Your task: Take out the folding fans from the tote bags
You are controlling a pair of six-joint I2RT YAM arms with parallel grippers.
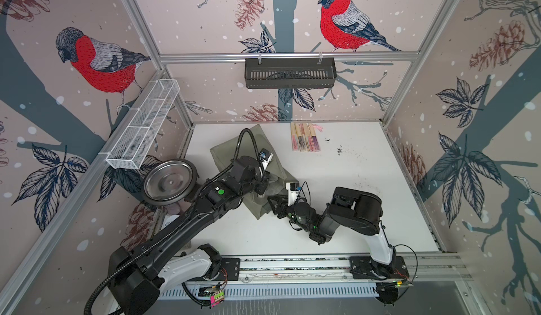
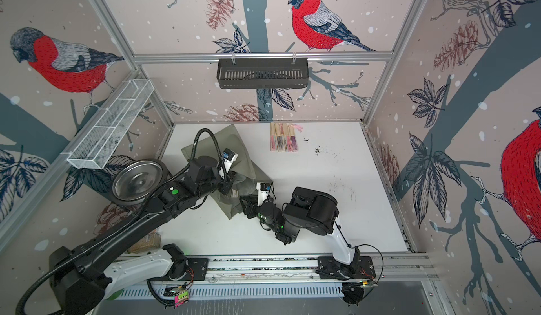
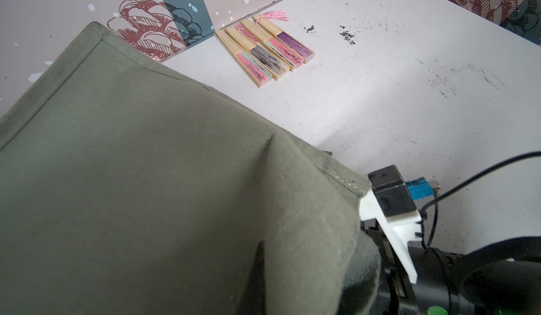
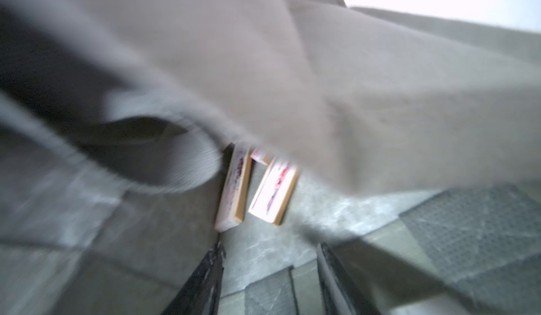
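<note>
A grey-green tote bag (image 1: 227, 147) lies at the left of the table. My left gripper is shut on a fold of its cloth, holding the upper layer raised. In the right wrist view, my right gripper stands open at the bag's mouth, nothing between its fingers. Ahead of the fingertips, inside the bag, lie a folding fan (image 4: 233, 193) and a second fan (image 4: 275, 192) beside it. Part of a third fan (image 4: 261, 156) shows behind them; draped cloth hides their far ends. Several fans (image 3: 265, 47) rest in a row on the table at the back.
A metal bowl (image 1: 170, 182) stands left of the table, below a white wire rack (image 1: 143, 123). A dark basket (image 1: 290, 73) hangs on the back rail. The table's right side (image 1: 360, 174) is clear. Both grippers are close together at the bag.
</note>
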